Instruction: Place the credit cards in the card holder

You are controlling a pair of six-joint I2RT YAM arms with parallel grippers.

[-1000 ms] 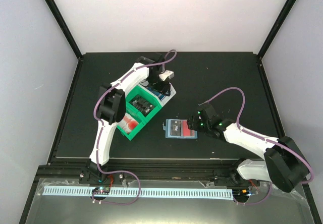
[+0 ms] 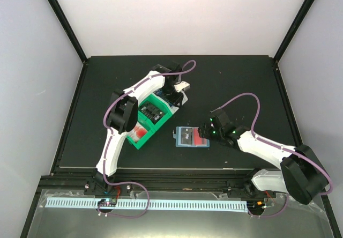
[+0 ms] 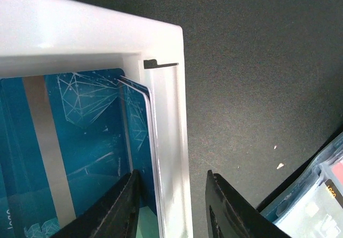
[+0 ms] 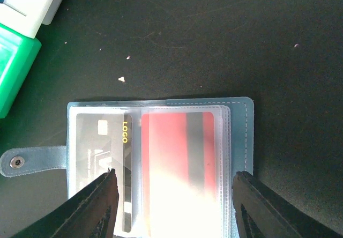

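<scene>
My left gripper is open at the white compartment (image 3: 171, 109), one finger inside against blue cards (image 3: 75, 131) leaning on its wall, the other outside the wall. The card holder (image 4: 241, 136) lies open on the table, its strap with snap to the left, a grey LOGO card (image 4: 102, 141) in its left sleeve and a red card (image 4: 177, 147) in its right. My right gripper hovers open over it, nothing between its fingers.
Green trays (image 2: 151, 128) holding more cards adjoin the white one, left of the holder. The dark table (image 2: 241, 82) is clear at the back right.
Over the last second my left gripper and arm have moved slightly right and toward the front, over the white compartment. The right arm has stayed still.
</scene>
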